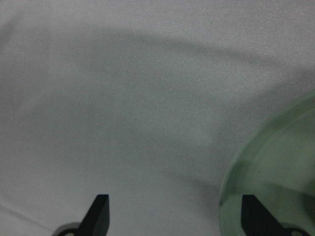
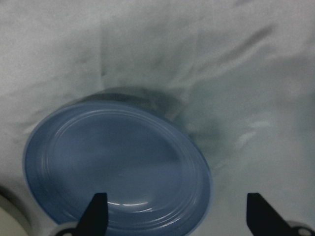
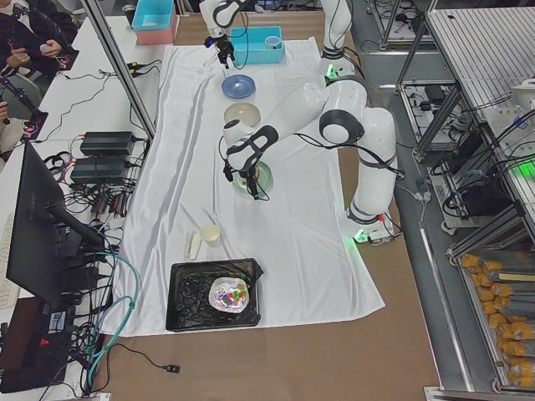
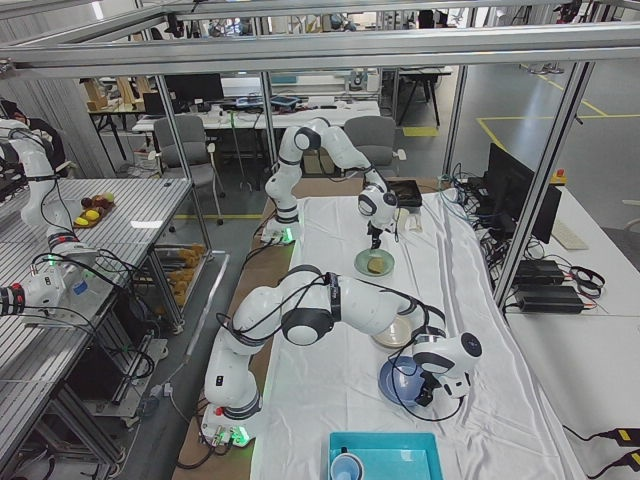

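Observation:
My left gripper (image 3: 241, 180) is open over the green plate (image 4: 362, 262), which holds a yellowish piece (image 4: 375, 265); in the left wrist view the plate's rim (image 1: 236, 167) lies at the right finger and the piece is mostly out of view. My right gripper is open above the blue plate (image 2: 118, 157), its fingers spread with nothing visible between them. A beige plate (image 3: 242, 114) lies between the blue and green plates.
A black tray (image 3: 184, 296) with a bowl of colourful items (image 3: 228, 295) is at the near end. A cream cup (image 3: 210, 236) and pale strips (image 3: 191, 245) lie beside it. A turquoise bin (image 4: 405, 460) with a cup is at the other end. White cloth between is mostly clear.

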